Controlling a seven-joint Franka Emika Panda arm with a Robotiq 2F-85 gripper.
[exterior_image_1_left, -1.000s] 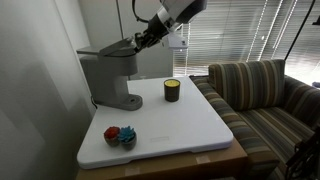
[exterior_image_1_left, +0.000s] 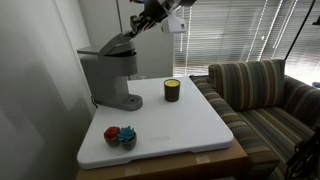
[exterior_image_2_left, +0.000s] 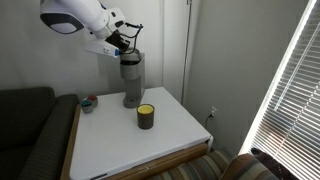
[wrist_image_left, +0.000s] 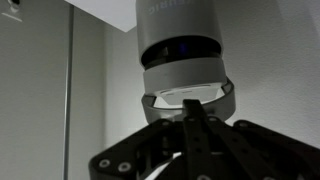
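A grey coffee maker (exterior_image_1_left: 108, 75) stands at the back left of the white table. My gripper (exterior_image_1_left: 136, 24) is just above the front of its top, coming from the right. In exterior view 2 the gripper (exterior_image_2_left: 128, 40) hangs over the machine (exterior_image_2_left: 132, 72). Up close in the wrist view, the shut gripper overlaps the grey looped handle (wrist_image_left: 228, 103) at the machine's head, with a pale gap inside the loop. Nothing shows between the fingers. Whether they touch the handle, I cannot tell.
A dark cup with a yellow inside (exterior_image_1_left: 172, 90) stands right of the machine. Small containers with a red top (exterior_image_1_left: 111, 134) and a blue top (exterior_image_1_left: 127, 134) sit near the front left. The table's front right is clear; a striped sofa (exterior_image_1_left: 247, 85) stands beyond.
My gripper has risen from beside the machine's top to above it. The machine's top piece appears tipped up a little at the front. The cup and small containers have stayed put.
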